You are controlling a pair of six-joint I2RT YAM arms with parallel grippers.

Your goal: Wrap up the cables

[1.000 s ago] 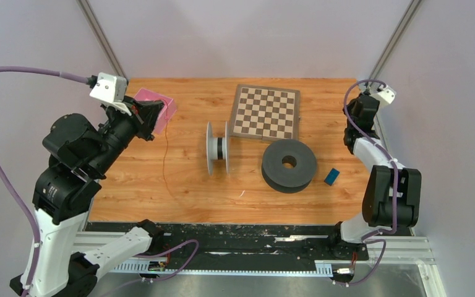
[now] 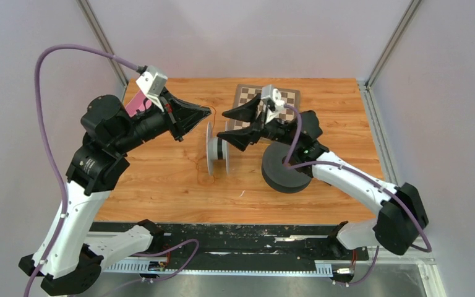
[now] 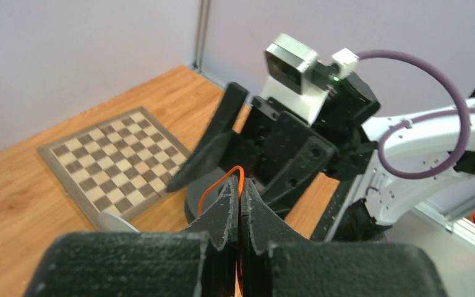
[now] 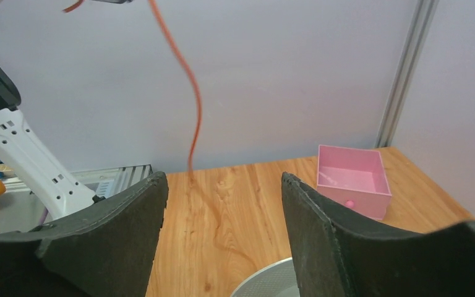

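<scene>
A thin orange cable [image 3: 240, 176] comes out between the closed fingertips of my left gripper [image 2: 207, 112], which is shut on it high over the table. In the right wrist view the cable [image 4: 196, 99] hangs down toward the wood, blurred lower down. The white spool [image 2: 209, 154] stands on its flanges' edges at mid-table, its dark-banded core partly visible. My right gripper [image 2: 222, 125] is open above the spool, facing the left gripper, its two fingers spread. Nothing is seen held between them; the spool's rim [image 4: 266, 279] shows below in its own view.
A chessboard [image 3: 120, 162] lies at the back, partly behind the right gripper. The dark grey ring [image 2: 284, 176] sits right of the spool, under the right arm. A pink box stands at the back left. The front left wood is clear.
My left gripper has moved right with the cable toward the spool. From the far right, my right gripper has swung left over the spool, now covering part of the chessboard and the blue block.
</scene>
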